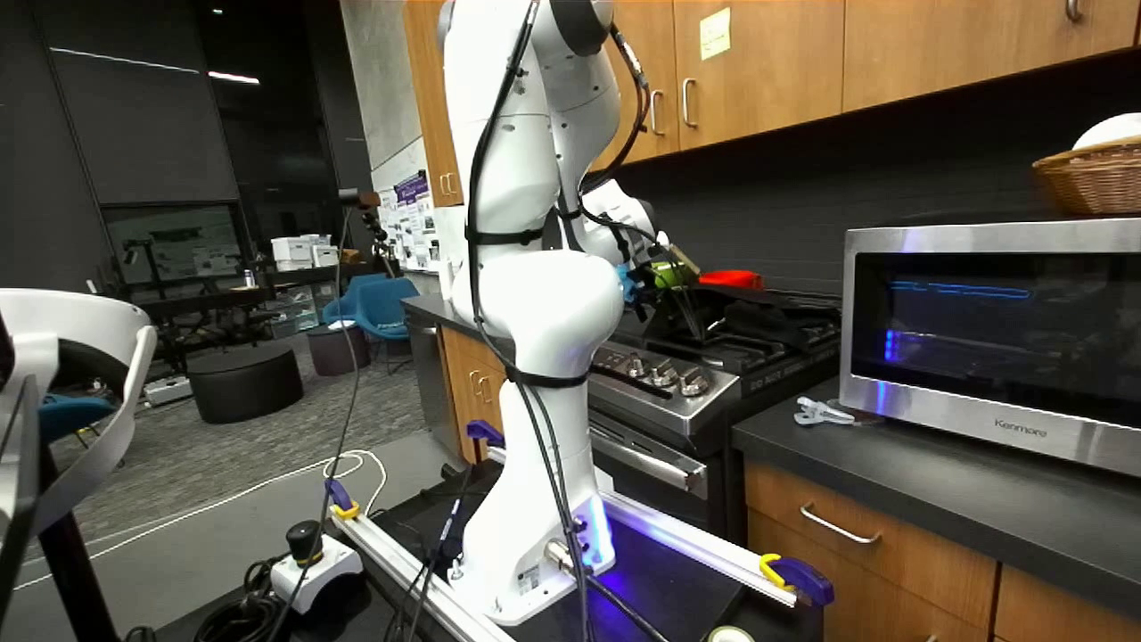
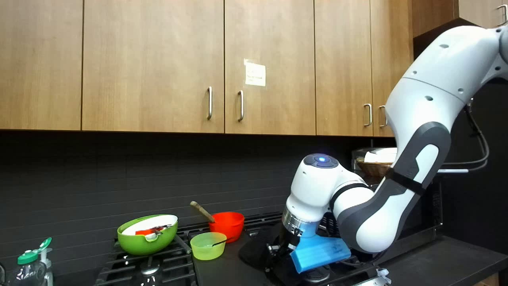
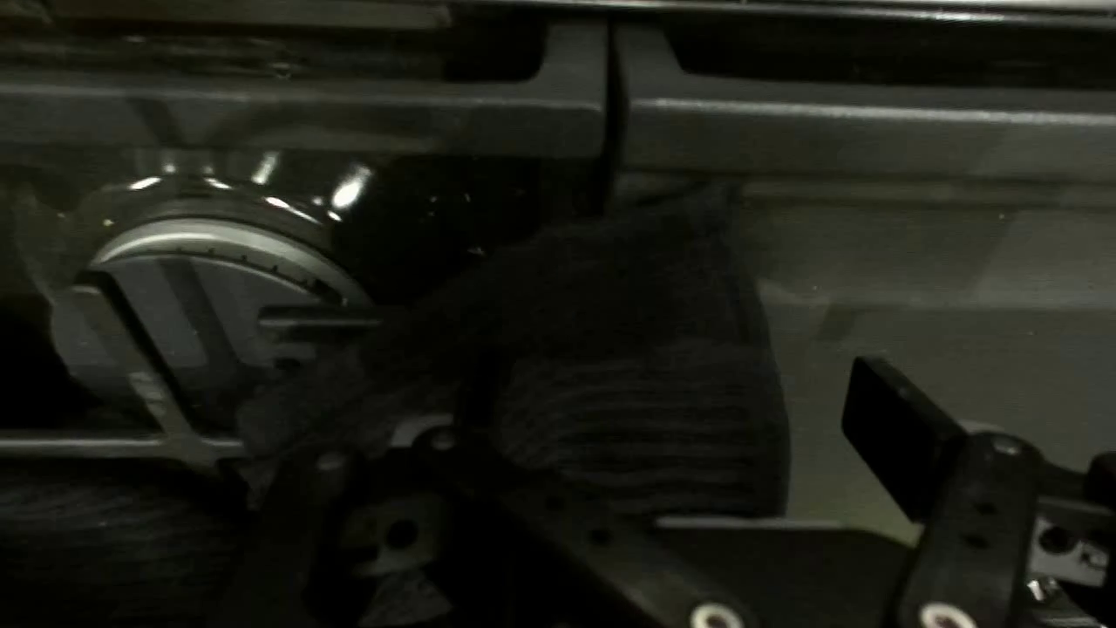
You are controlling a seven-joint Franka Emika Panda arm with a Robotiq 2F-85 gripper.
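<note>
A dark ribbed cloth (image 3: 638,303) lies on the stove, spread across the middle of the wrist view. My gripper is open above it, with a wide space between its fingers. The right finger (image 3: 900,440) stands over bare grey surface just past the cloth's edge. Its left counterpart is dark against the cloth, so whether it touches the fabric cannot be told. In exterior view 2 the gripper (image 2: 278,262) points down beside the black cloth (image 2: 254,250), partly hidden by the blue wrist piece (image 2: 319,252).
To the left on the stove are a green bowl (image 2: 143,243) holding a white dish, a light green cup (image 2: 208,250) and a red bowl (image 2: 228,226) with a wooden handle. Burner grates (image 2: 178,264) surround them. A microwave (image 1: 995,428) stands on the right counter.
</note>
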